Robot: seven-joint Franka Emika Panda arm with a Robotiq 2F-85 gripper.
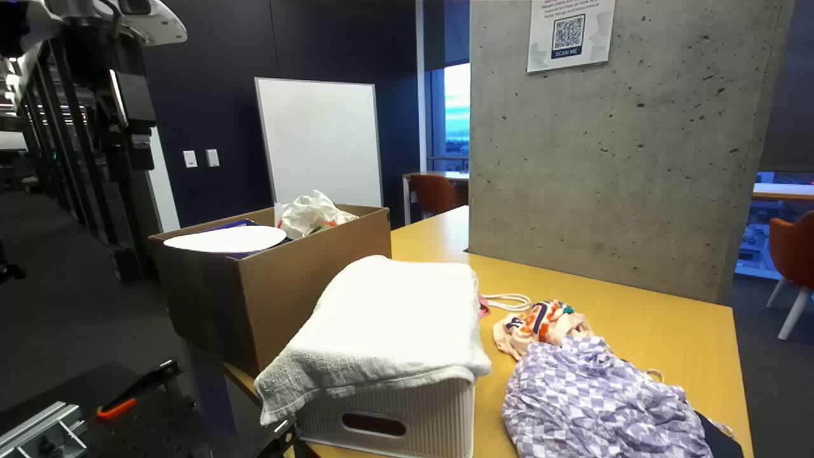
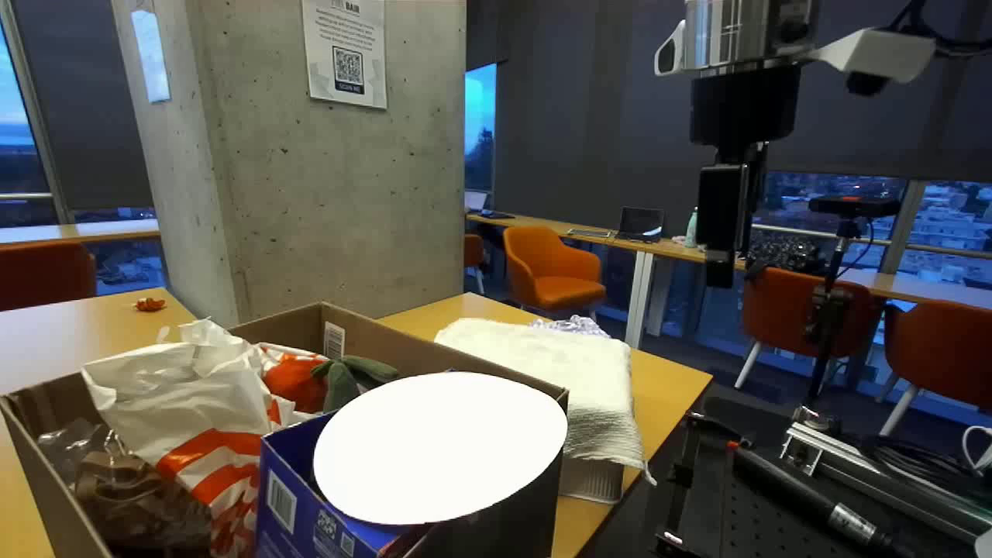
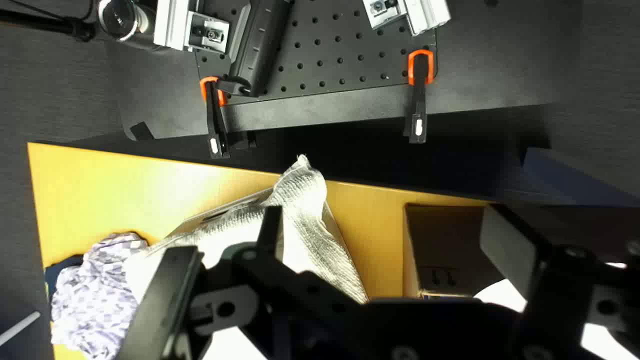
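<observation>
My gripper is open, its two fingers wide apart with nothing between them. In exterior view 1 the gripper (image 1: pixel 137 145) hangs high at the left, well clear of the table; exterior view 2 shows the gripper (image 2: pixel 725 228) on the right. A white towel (image 1: pixel 397 313) drapes over a pale ribbed bin (image 1: pixel 446 416) with a handle slot, hiding its inside. To the right lie a purple-and-white checked cloth (image 1: pixel 603 404) and a peach patterned cloth (image 1: pixel 542 324). Seen from the wrist, the towel (image 3: pixel 306 222) is partly behind the gripper's black body.
A cardboard box (image 1: pixel 320 275) beside the bin holds a plastic bag (image 2: pixel 177 372), a blue box (image 2: pixel 288 493) and a bright white oval item (image 2: pixel 442 446). A concrete pillar (image 1: pixel 618 152) rises behind. The black pegboard stand (image 3: pixel 336 60) with orange clamps faces the table edge.
</observation>
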